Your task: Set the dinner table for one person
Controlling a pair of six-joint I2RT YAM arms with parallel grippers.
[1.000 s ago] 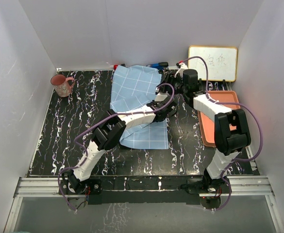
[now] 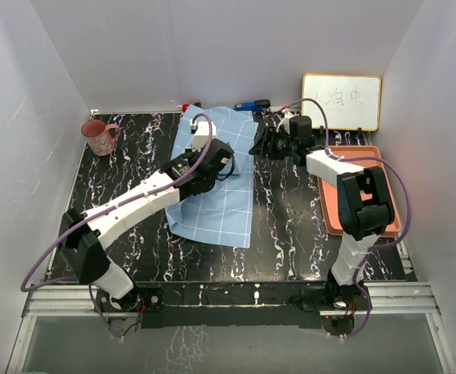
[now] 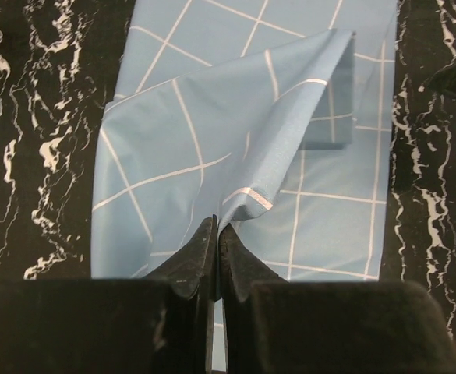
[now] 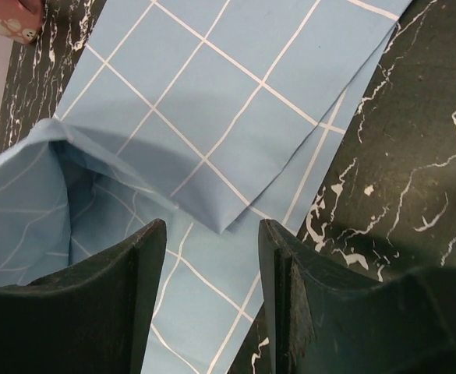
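A light blue cloth with white grid lines point(image 2: 212, 218) lies across the middle of the table, partly folded over and raised into a ridge. In the left wrist view, that ridge runs down to the tips of my left gripper, which is shut on the cloth's edge. My right gripper stands open near the cloth's right side, a corner of the folded layer showing beyond its fingertips and nothing held. A pink patterned mug point(image 2: 100, 137) is at the back left.
An orange tray point(image 2: 333, 210), looking empty where visible, occupies the right side, partly under my right arm. A whiteboard point(image 2: 341, 101) leans at the back right. Dark-handled tools point(image 2: 252, 105) lie along the back edge. Bare black marbled table shows at front left.
My left gripper has moved left and the cloth's near part has shifted left with it. My right gripper has come slightly down and left, towards the cloth.
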